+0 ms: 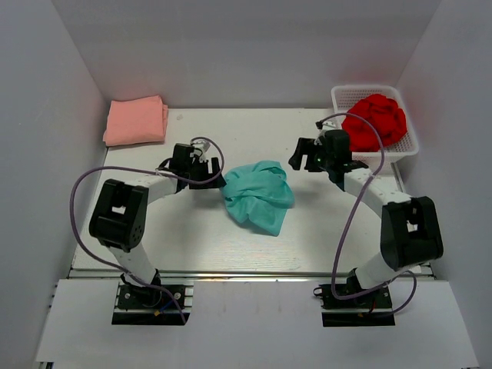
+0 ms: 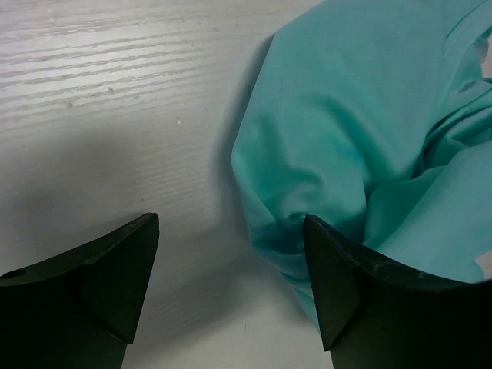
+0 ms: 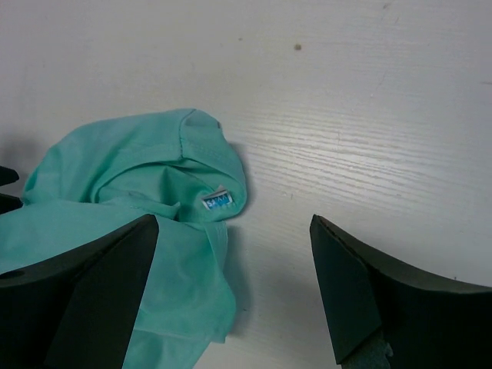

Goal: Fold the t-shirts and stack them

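Observation:
A crumpled teal t-shirt (image 1: 257, 194) lies in a loose bunch on the middle of the white table. My left gripper (image 1: 217, 174) is at its left edge, fingers parted. In the left wrist view the shirt's edge (image 2: 269, 207) runs close to the right finger (image 2: 330, 269), and bare table shows between the fingers. Right of the shirt, my right gripper (image 1: 297, 154) stands open and empty, apart from the cloth. A small label (image 3: 217, 199) shows on the shirt in the right wrist view. Folded pink shirts (image 1: 136, 121) lie at the back left.
A white basket (image 1: 339, 97) with red cloth (image 1: 377, 121) in it stands at the back right, behind the right arm. Bare table (image 1: 231, 131) lies behind the teal shirt, and more is free in front of it.

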